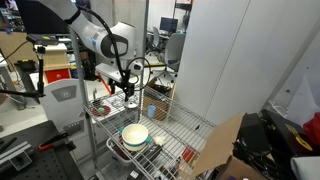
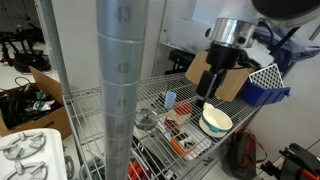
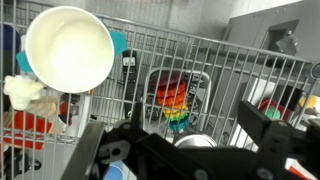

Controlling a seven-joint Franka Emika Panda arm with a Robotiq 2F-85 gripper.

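My gripper stands open above the wire rack (image 3: 225,48), its dark fingers at the bottom of the wrist view with nothing held between them. Partly hidden behind it is a round metal pot (image 3: 195,142), which also shows as a silver pot (image 2: 146,118) on the rack in exterior view 2. A cream bowl (image 3: 70,48) with teal handles lies at the upper left of the wrist view. In exterior view 1 this bowl (image 1: 134,133) rests nearer the camera than the arm. A blue cup (image 2: 170,100) stands farther back on the rack.
Rainbow-coloured things (image 3: 172,92) show through the wires, apparently below the rack. A cardboard box (image 1: 220,148) occupies the right side in exterior view 1. A grey post (image 2: 119,80) blocks part of exterior view 2. Bare wire rack lies right of the bowl.
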